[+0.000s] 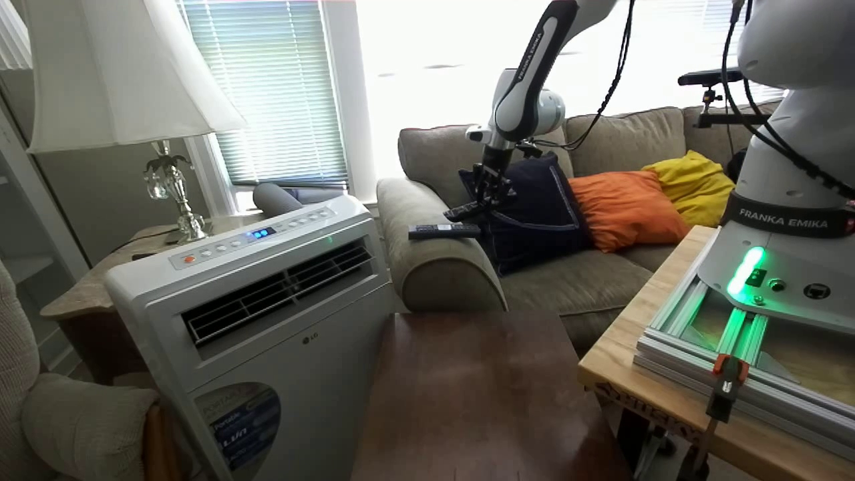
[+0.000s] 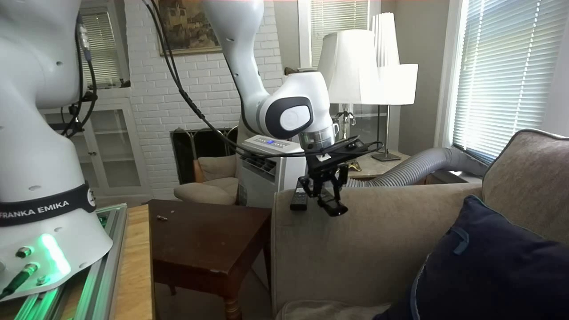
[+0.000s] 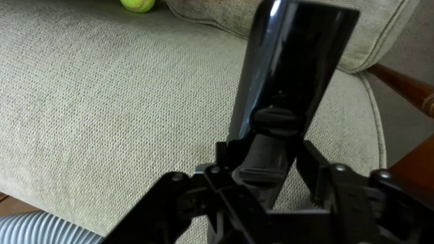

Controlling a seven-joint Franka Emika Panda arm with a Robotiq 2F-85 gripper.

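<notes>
A glossy black remote is held between the two fingers of my gripper, which is shut on it. In exterior view 2 that same remote hangs tilted below the gripper, close to the sofa armrest. A second dark remote lies across the top of the armrest, its buttons facing up. Seen in exterior view 1, the held remote is just behind and above the one lying there; the exact gap between them is hard to tell.
A navy pillow leans on the sofa beside the arm. The white air conditioner and a brown wooden table stand before the armrest. A tennis ball shows at the wrist view's top edge. Much of the armrest top is bare.
</notes>
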